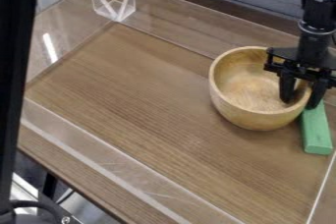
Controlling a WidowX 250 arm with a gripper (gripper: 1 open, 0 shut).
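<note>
My black gripper (300, 83) reaches down from the top right onto the right rim of a light wooden bowl (243, 100), shut on that rim with its fingertips partly inside the bowl. A green block (316, 135) lies on the table beside the bowl's right side, just below the gripper and partly hidden by it.
A small transparent V-shaped piece (113, 8) stands at the back left. The wooden table (132, 120) is clear in its middle and left, bounded by a transparent strip along the left and front edges.
</note>
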